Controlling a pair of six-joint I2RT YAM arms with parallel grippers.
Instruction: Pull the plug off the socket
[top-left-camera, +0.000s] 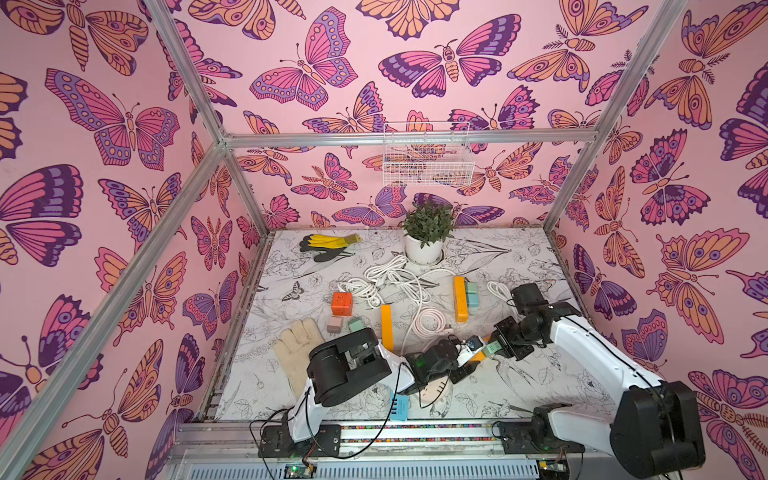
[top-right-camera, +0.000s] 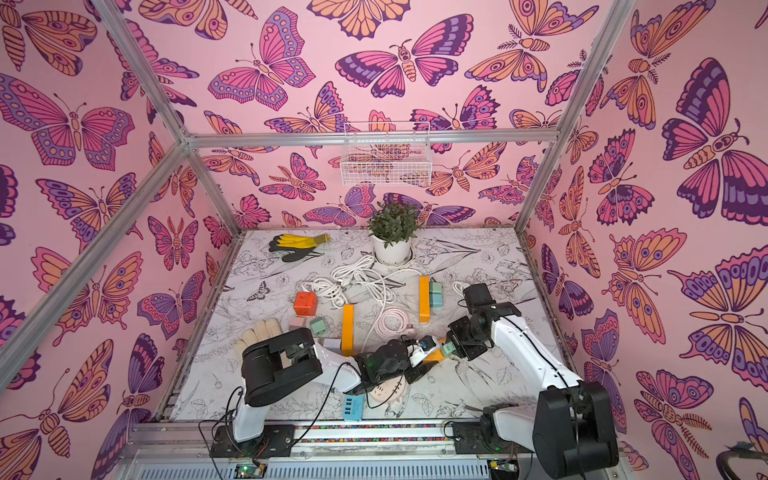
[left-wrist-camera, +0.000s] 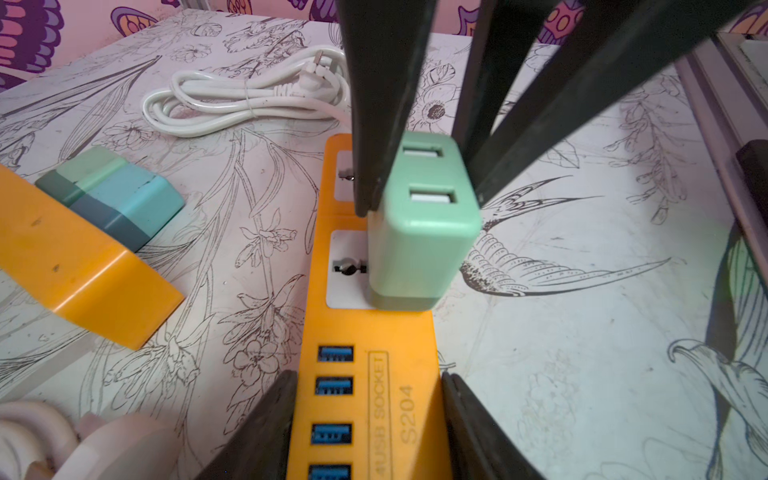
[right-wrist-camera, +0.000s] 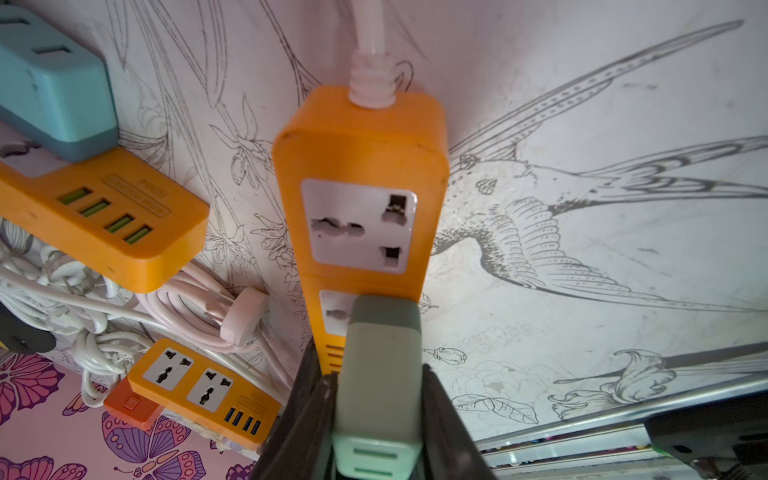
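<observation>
A mint-green plug (left-wrist-camera: 420, 248) sits upright on an orange power strip (left-wrist-camera: 368, 328) at the socket nearer the USB ports (left-wrist-camera: 332, 385). My left gripper is shut on the strip's USB end. My right gripper comes from above and is shut on the plug. In the right wrist view the plug (right-wrist-camera: 377, 368) points along the strip (right-wrist-camera: 360, 136); whether it still rests fully in the socket I cannot tell.
Other orange strips (top-left-camera: 386, 326), coiled white cables, an orange cube (top-left-camera: 341, 302), a potted plant (top-left-camera: 426, 236) and gloves (top-left-camera: 296, 352) lie around the table. Bare tabletop (top-left-camera: 560, 368) shows to the right.
</observation>
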